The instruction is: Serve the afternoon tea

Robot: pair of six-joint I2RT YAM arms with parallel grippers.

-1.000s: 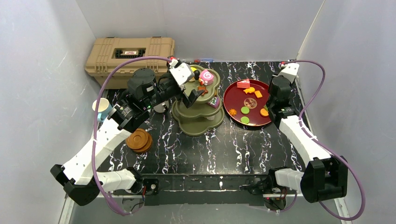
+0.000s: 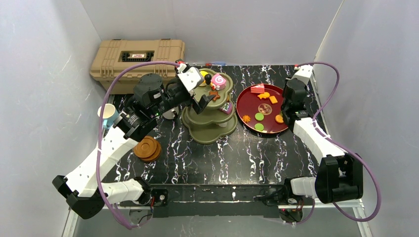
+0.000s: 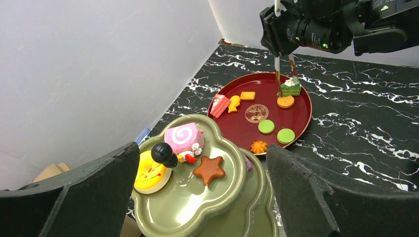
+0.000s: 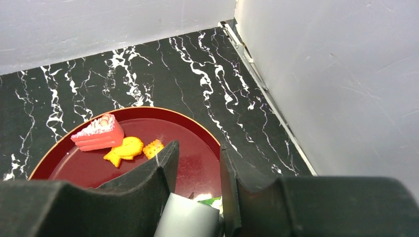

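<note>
In the left wrist view, my left gripper hangs open above the green tiered stand, nothing between its fingers. The top tier holds a pink swirl roll, a yellow round cake and a brown star. Over the right side of the red tray, my right gripper has a pale handle of what look like tongs between its fingers. Two thin prongs reach down to a green cake slice. Whether they pinch it I cannot tell.
A pink cake slice, biscuits and green discs share the tray. Left of the stand are a blue mug and brown coasters. A tan case stands behind. The front middle tabletop is clear.
My right arm has shifted slightly left over the tray edge. My left arm and the objects on the stand stay put.
</note>
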